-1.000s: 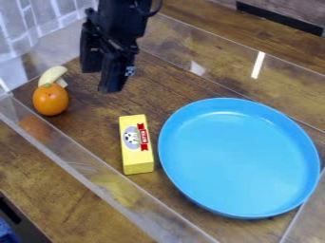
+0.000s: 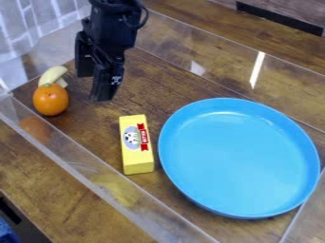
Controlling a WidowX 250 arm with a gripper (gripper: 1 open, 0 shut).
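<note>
My dark gripper (image 2: 99, 78) hangs open at the upper left, low over the wooden surface, with nothing visible between its fingers. To its left lie an orange round object (image 2: 51, 101) and a pale, elongated curved object (image 2: 53, 80) behind it. Below and right of the gripper lies a yellow box (image 2: 136, 147) with a red label and a small cartoon face.
A large blue plate (image 2: 238, 155) fills the right side. Clear plastic walls border the wooden surface at the left and along the far side. The middle behind the plate is free.
The gripper has moved slightly left and lower over the last second. The objects on the surface have stayed where they were.
</note>
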